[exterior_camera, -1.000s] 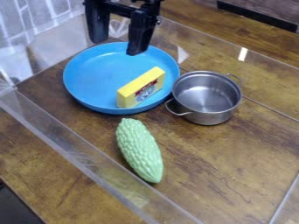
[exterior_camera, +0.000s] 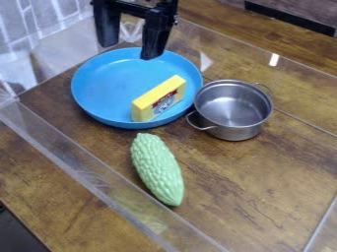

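My black gripper hangs at the top of the view over the back of a blue plate, its two fingers spread open with nothing between them. On the plate, toward its right, stands a yellow box with a printed face. A steel pot with handles sits just right of the plate. A pale green, bumpy corn-like object lies on the wooden table in front of them.
The wooden table has bare room at the right and at the lower left. Clear plastic panels or edges run along the left and right. A whitish, draped surface is at the upper left.
My gripper has shifted very slightly; the objects on the table have not moved.
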